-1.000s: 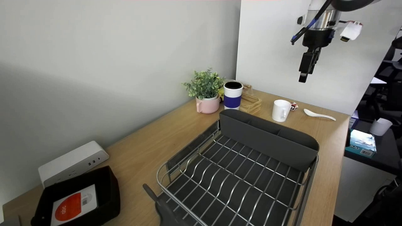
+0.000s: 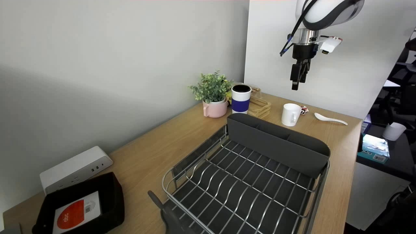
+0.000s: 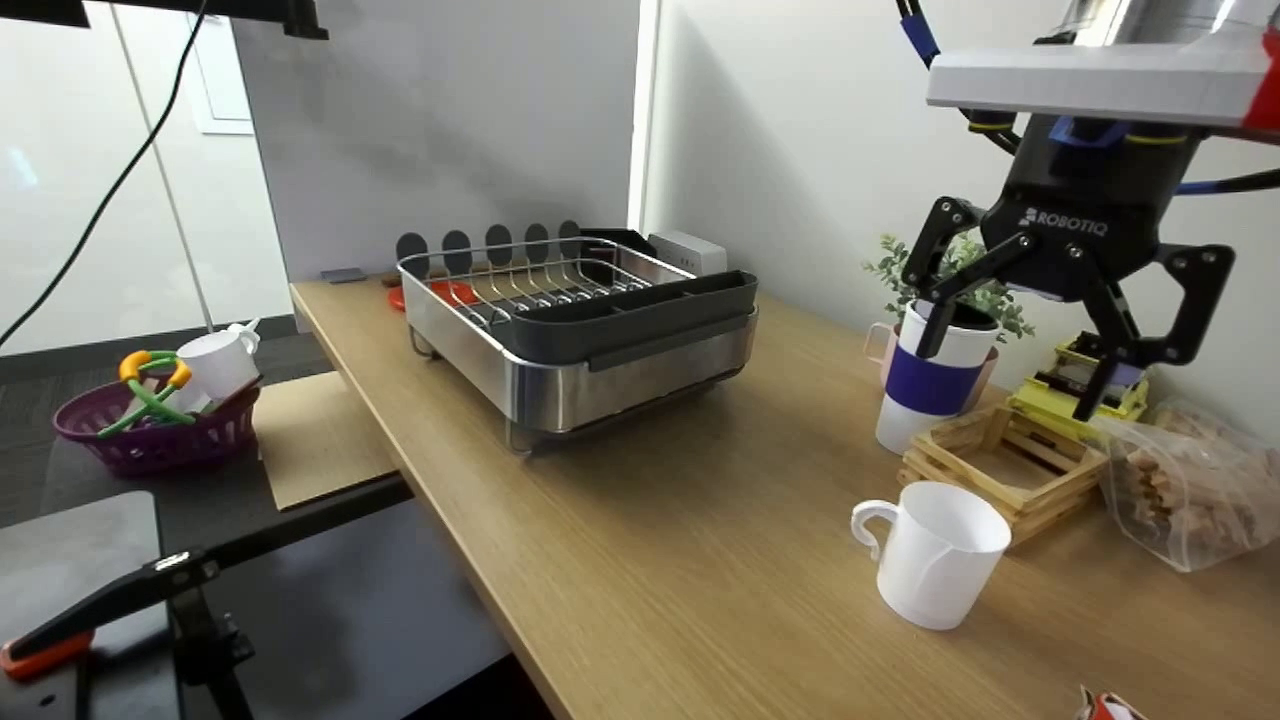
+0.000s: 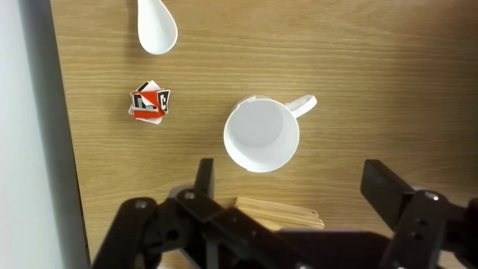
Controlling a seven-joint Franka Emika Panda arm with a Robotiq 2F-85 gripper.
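My gripper (image 3: 1014, 378) is open, its two fingers spread wide with nothing between them. It hangs pointing down above the far part of the table. Below it, a white mug (image 4: 262, 134) stands upright and empty; in the wrist view it sits ahead of the fingertips, with its handle toward the upper right. A small wooden crate (image 3: 1008, 468) is on the table, only its edge (image 4: 278, 213) showing in the wrist view between my fingers. A crumpled red-and-white wrapper (image 4: 150, 103) and a white spoon (image 4: 157, 29) lie apart from the mug.
A grey dish rack (image 2: 249, 183) fills the table's middle. Near the wall stand a tumbler with a blue band (image 2: 240, 99), a pink potted plant (image 2: 214, 109) and a bag of brown pieces (image 3: 1188, 486). Bare wood (image 3: 708, 540) lies between rack and mug.
In exterior view 1 my arm and gripper have moved left and slightly down, from near the spoon's side to above the mug area. The table objects stay put.
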